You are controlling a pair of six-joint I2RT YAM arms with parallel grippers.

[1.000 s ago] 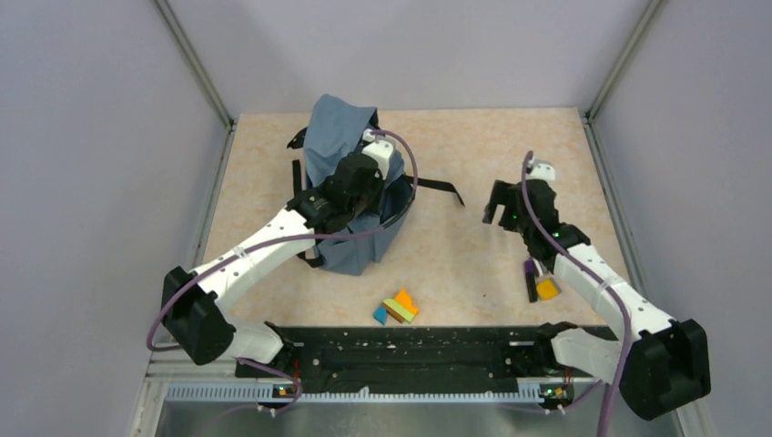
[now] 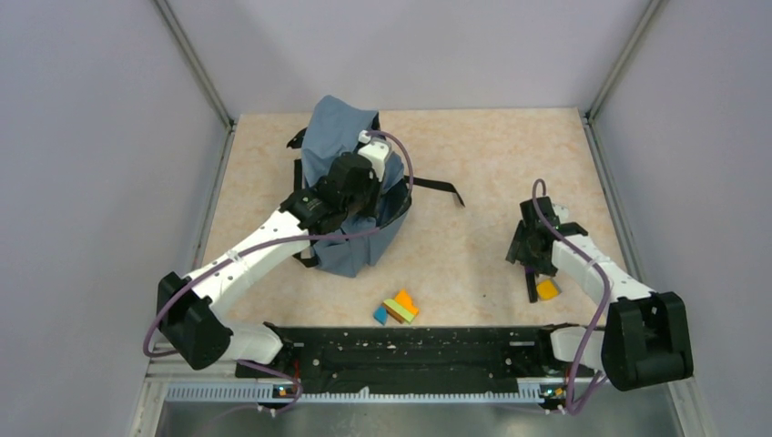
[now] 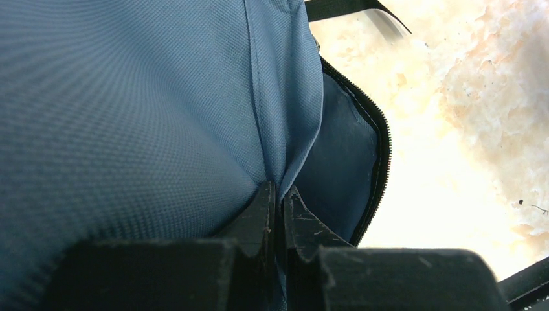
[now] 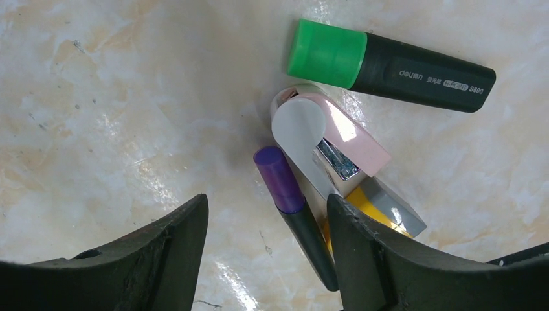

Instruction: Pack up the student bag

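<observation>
The blue student bag lies at the left of the table, its zipped mouth gaping toward the right. My left gripper is shut on a fold of the bag's fabric. Over at the right, my right gripper stands open above the table, nothing between its fingers. In the right wrist view, a purple-capped marker lies partly by the right finger. Beside it are a pink and white stapler, a green-capped highlighter and a yellow and grey block, partly hidden by that finger.
Several coloured blocks lie near the front edge, in the middle. A black strap runs out from the bag to the right. The table between bag and right arm is clear.
My right gripper has moved toward the front right and down, from clear table to over the small items. The left arm has barely shifted, still gripping the bag.
</observation>
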